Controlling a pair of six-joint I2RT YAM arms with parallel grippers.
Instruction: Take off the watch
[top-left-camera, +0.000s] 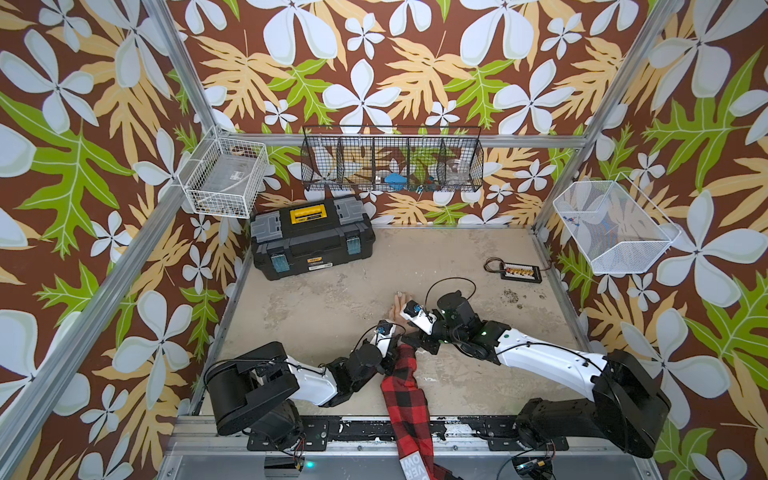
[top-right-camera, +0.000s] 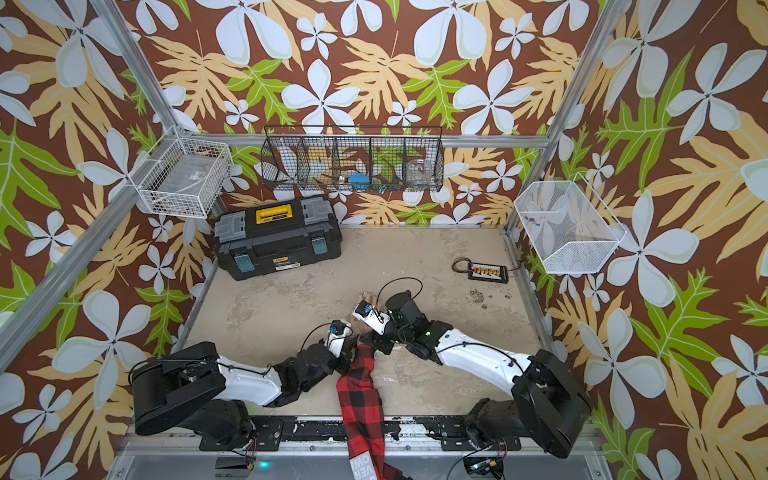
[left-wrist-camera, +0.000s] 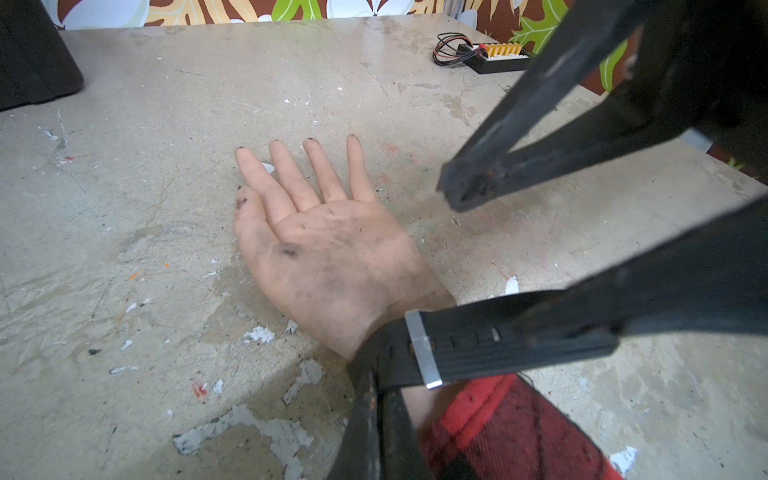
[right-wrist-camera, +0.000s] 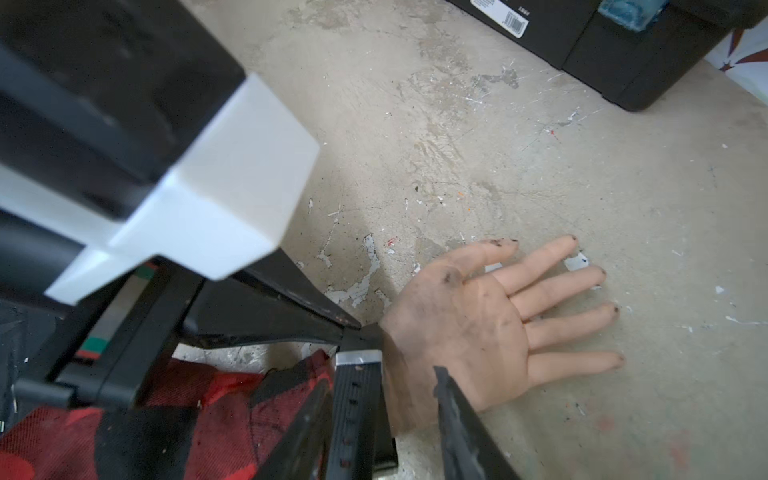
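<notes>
The watch's black strap (left-wrist-camera: 472, 352) circles the mannequin hand's wrist just above the red plaid sleeve (left-wrist-camera: 512, 432). A silver loop crosses it, and its tail sticks out to the right. The palm (left-wrist-camera: 344, 256) faces up. My left gripper is shut, its fingertips against the strap's thumb side; whether strap is pinched between them I cannot tell. My right gripper is open, with the strap tail (right-wrist-camera: 352, 428) between its spread fingers, nearer the left one. In the top left view both grippers, left (top-left-camera: 392, 360) and right (top-left-camera: 412, 336), meet at the wrist.
A black toolbox (top-left-camera: 312, 240) stands at the back left. A small terminal block with wires (top-left-camera: 520, 273) lies at the back right. Wire baskets (top-left-camera: 392, 160) hang on the back wall. The tabletop (top-left-camera: 432, 256) beyond the hand is clear.
</notes>
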